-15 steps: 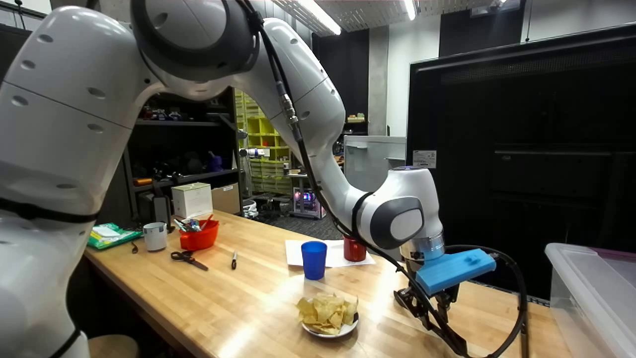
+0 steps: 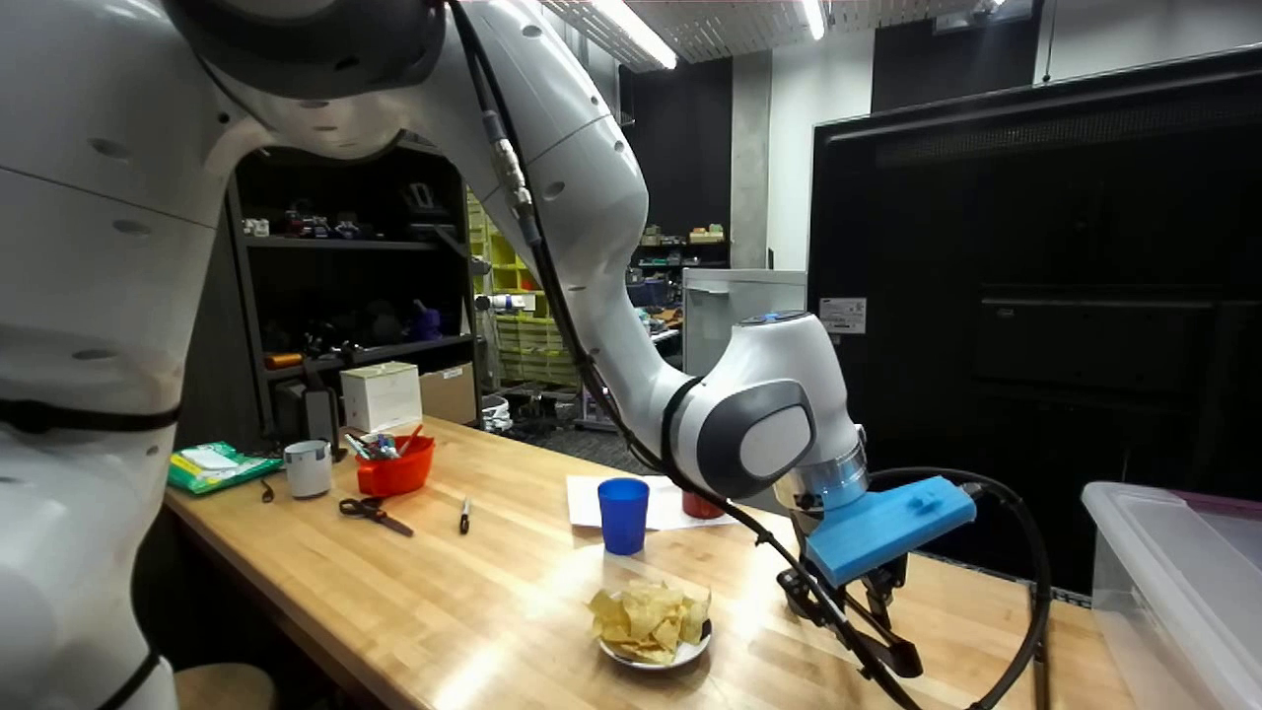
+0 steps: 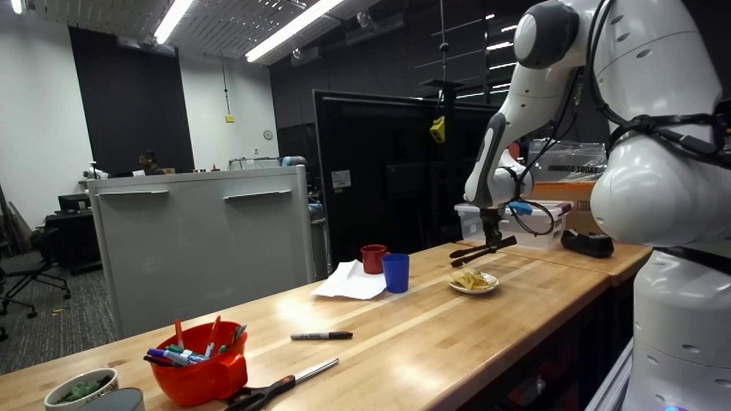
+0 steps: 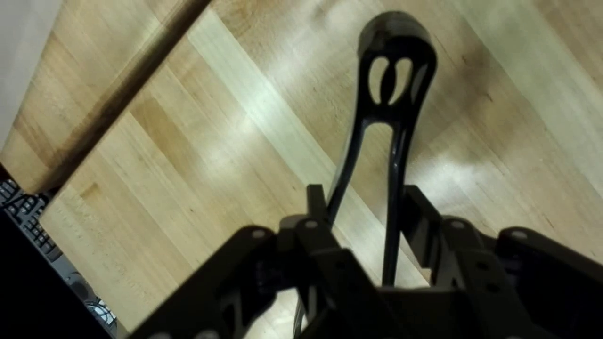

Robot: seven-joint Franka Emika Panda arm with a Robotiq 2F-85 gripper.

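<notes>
In the wrist view, my gripper is shut on a pair of black tongs (image 4: 397,107). Its slotted, rounded end sticks out past my fingers, while the two legs run back between them, partly hidden by the gripper body. From the second exterior view, the tongs (image 3: 484,252) appear held above the table, their legs spread slightly apart and pointing left. Just beyond the leg tips in that view, lower down, sits a white plate of yellow chips (image 3: 473,279). The same chips (image 2: 648,620) lie left of my gripper in the first exterior view.
A blue cup (image 2: 623,516) and a red mug (image 3: 373,259) stand by white paper (image 3: 349,282). Scissors (image 2: 376,516), a marker (image 3: 322,335) and a red pen holder (image 2: 396,471) occupy the other end. A clear plastic bin (image 2: 1171,592) borders the right side.
The arm has shifted slightly left in the first exterior view, its upper links higher, and now covers much of the red mug. The chips and cup have stayed put.
</notes>
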